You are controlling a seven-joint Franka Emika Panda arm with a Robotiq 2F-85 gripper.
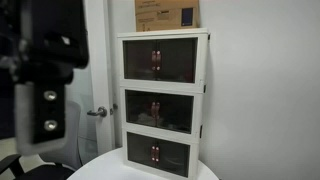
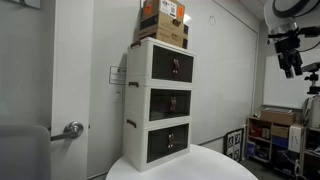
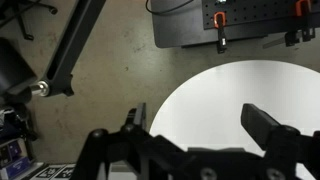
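In the wrist view my gripper is open, its two dark fingers wide apart with only the white round table [image 3: 210,92] and floor showing between them. From the second exterior view, the gripper [image 2: 291,70] hangs high at the far right, well away from a white three-tier cabinet [image 2: 143,102]. The cabinet [image 1: 120,92] stands on the table; its dark door panels with brown handles all look shut. Part of the arm [image 1: 40,70] looms dark and close at the left of the first exterior view.
Cardboard boxes [image 2: 164,28] sit on top of the cabinet. A door with a metal handle [image 2: 68,131] and a grey chair [image 2: 22,150] are to the left. Shelves with boxes [image 2: 277,117] stand at the back right. The table's visible right part [image 2: 205,165] is bare.
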